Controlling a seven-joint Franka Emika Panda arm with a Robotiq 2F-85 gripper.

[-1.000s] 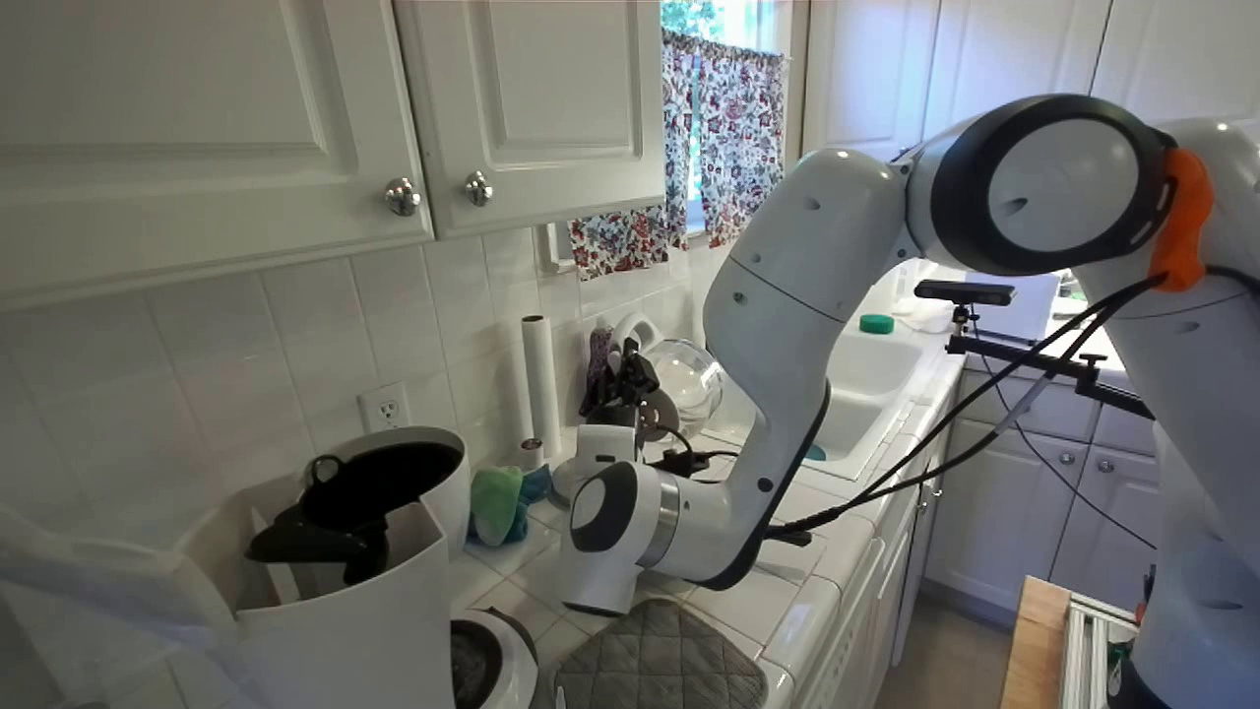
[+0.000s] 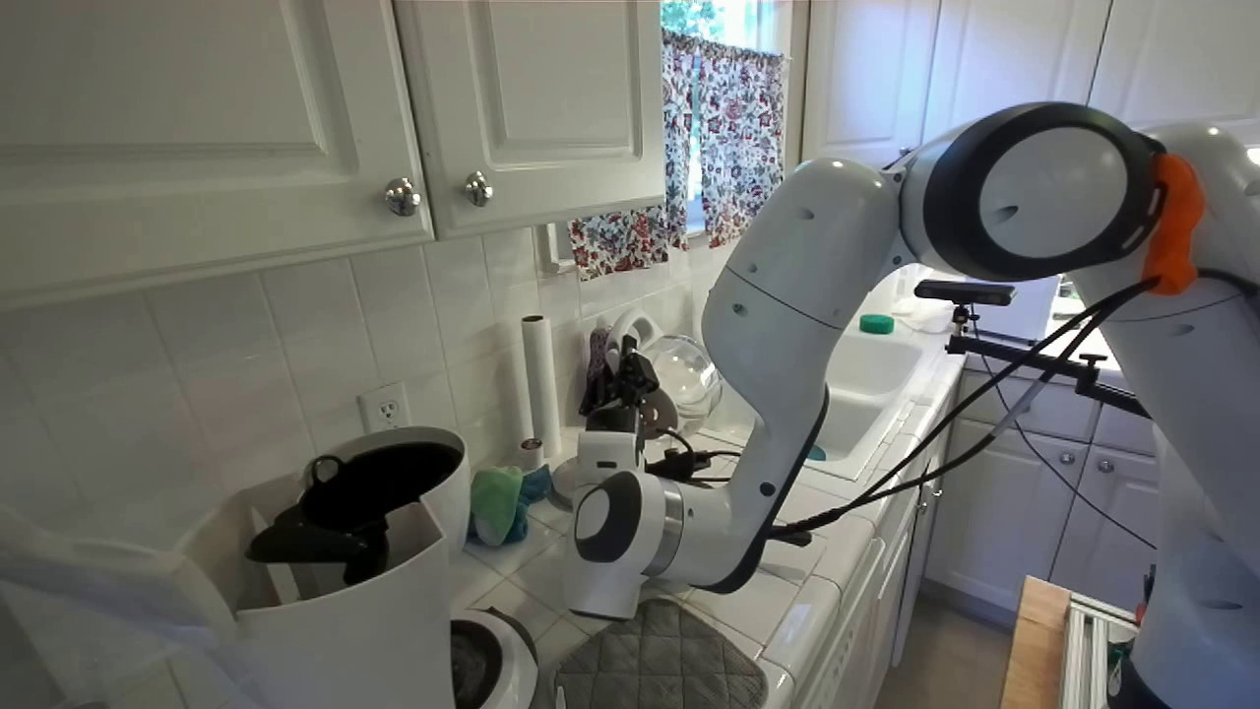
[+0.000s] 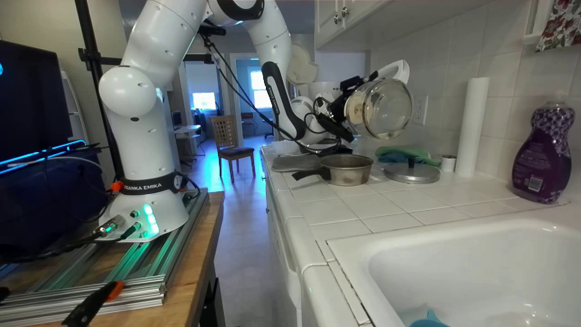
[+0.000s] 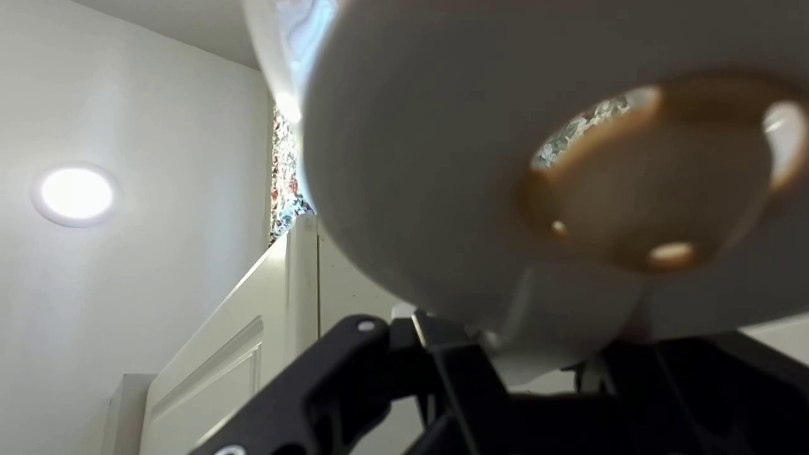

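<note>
A clear glass carafe (image 3: 389, 111) with a white handle (image 3: 399, 70) hangs above the counter, tipped onto its side. My gripper (image 3: 372, 76) is shut on the carafe by its handle; the exact contact is partly hidden. In exterior view 1 the carafe (image 2: 687, 376) shows beyond the black gripper (image 2: 639, 366), on the sink side. A blurred, pale grey surface (image 4: 425, 151), apparently part of the carafe, fills much of the wrist view. Black fingers (image 4: 341, 371) show along its bottom edge.
Below stand a saucepan (image 3: 348, 170), a metal lid (image 3: 412, 172) and cloths (image 3: 406, 152). A paper roll (image 3: 472, 128) and a purple soap bottle (image 3: 543, 152) line the wall. A white coffee maker (image 2: 354, 614) stands at the near end. Tiles before the sink (image 3: 359, 245) are clear.
The arm's lower end has shifted slightly right in exterior view 1, and its upper joint slightly down and left. The carafe stays in my gripper, nearly in the same place.
</note>
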